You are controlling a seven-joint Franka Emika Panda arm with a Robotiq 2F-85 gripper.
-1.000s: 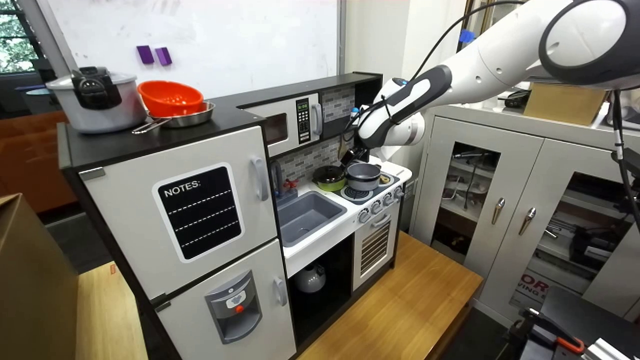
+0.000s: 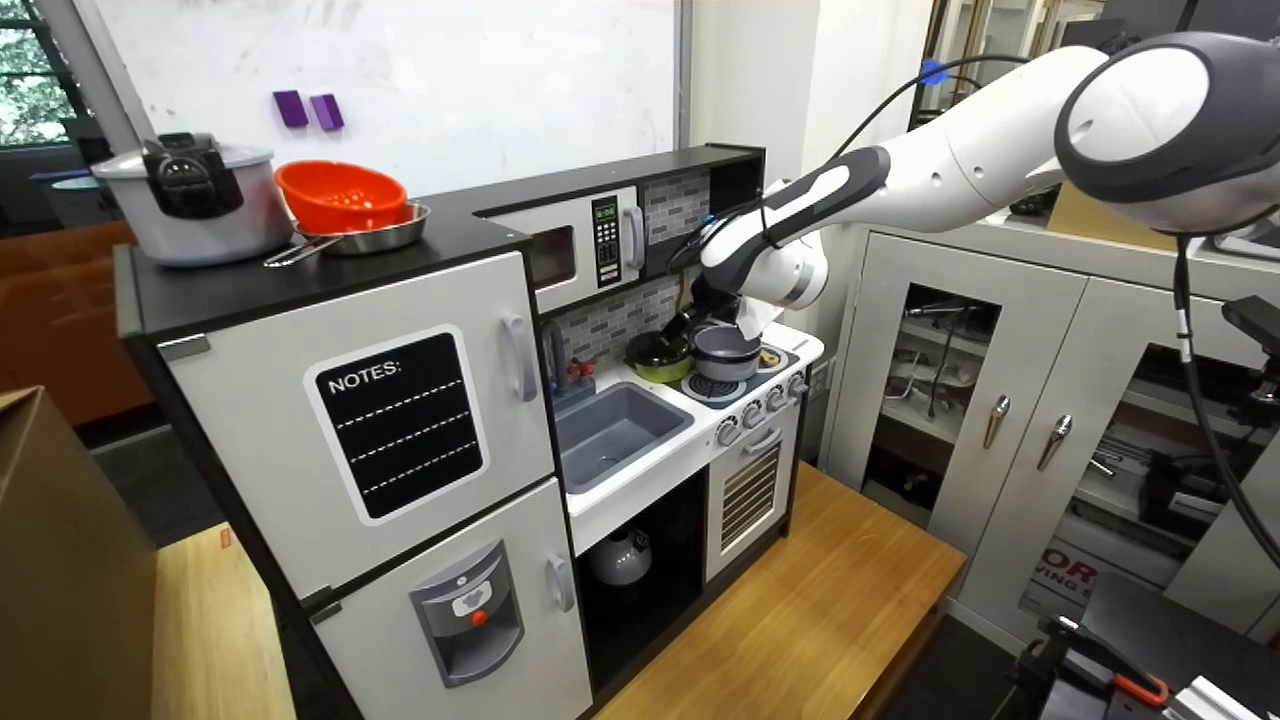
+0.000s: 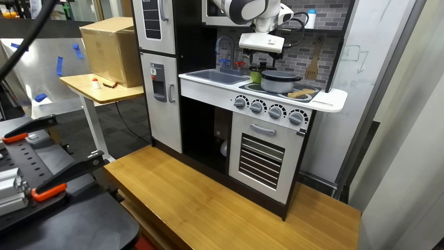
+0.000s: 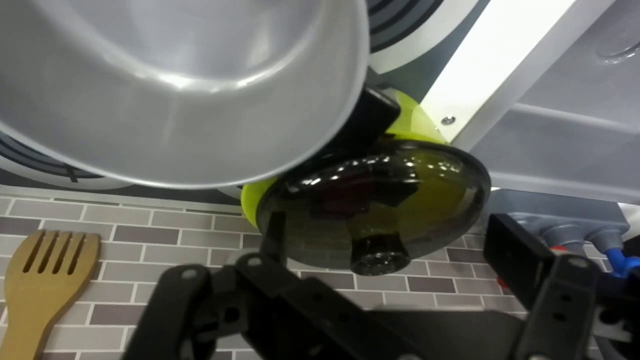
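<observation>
A green pot (image 3: pixel 255 77) stands at the back of the stove, its dark see-through lid (image 4: pixel 420 204) on top. In the wrist view the lid's black knob (image 4: pixel 380 254) shows between the two fingers of my gripper, which is open and holds nothing. One finger (image 4: pixel 516 258) is right of the knob and the other (image 4: pixel 274 237) left of it; whether either touches the lid cannot be told. In front of the green pot, a grey pot (image 3: pixel 278 84) without a lid sits on the stove and hides part of it.
The sink (image 2: pixel 618 434) with its faucet (image 3: pixel 233 54) adjoins the green pot. A wooden spatula (image 4: pixel 51 282) hangs against the tiled back wall, and a wooden utensil (image 3: pixel 301 93) rests by the grey pot. The microwave (image 2: pixel 588 246) is mounted above the counter.
My arm has moved left and lower in exterior view 1, bringing the gripper from over the grey pot's back edge toward the green pot's lid. The pots look unmoved.
</observation>
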